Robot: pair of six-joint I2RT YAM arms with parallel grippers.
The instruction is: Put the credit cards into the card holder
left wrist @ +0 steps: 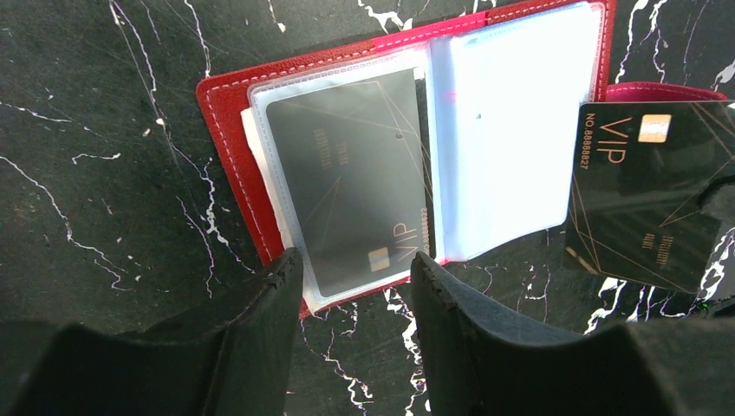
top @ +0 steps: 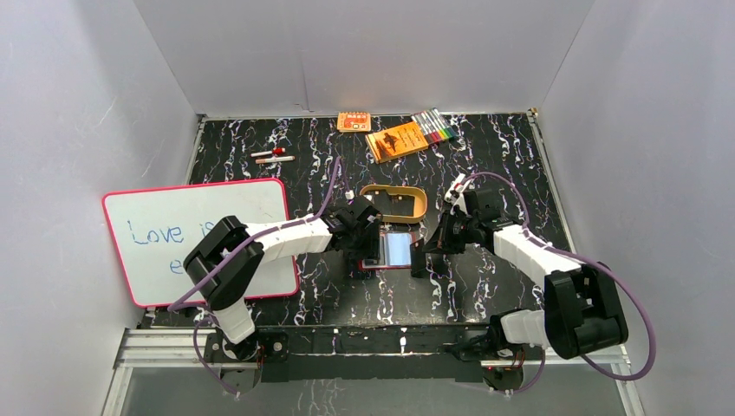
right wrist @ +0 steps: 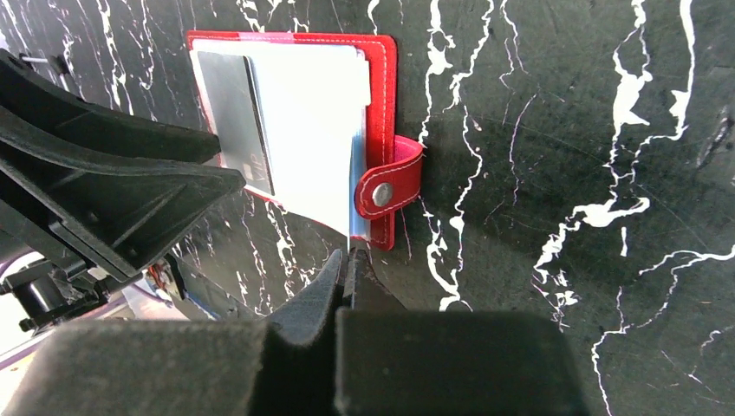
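The red card holder [left wrist: 227, 143] lies open on the table, a black VIP card [left wrist: 351, 173] behind its left clear sleeve and a pale, empty-looking sleeve [left wrist: 516, 130] on the right. Above the holder's lower left, my left gripper is part open with nothing between its fingers. A second black VIP card [left wrist: 641, 195] is pinched at its right side by my right gripper [top: 428, 249], just right of the holder and overlapping its strap in the left wrist view. From the right wrist, that card is edge-on and hardly visible above the shut fingertips [right wrist: 368, 277].
A tan tray [top: 421, 206] with dark cards inside sits behind the holder. A whiteboard [top: 173, 221] is at left; a book [top: 397, 141], notepad [top: 354, 121] and markers [top: 433, 126] lie at the back. The table front right is clear.
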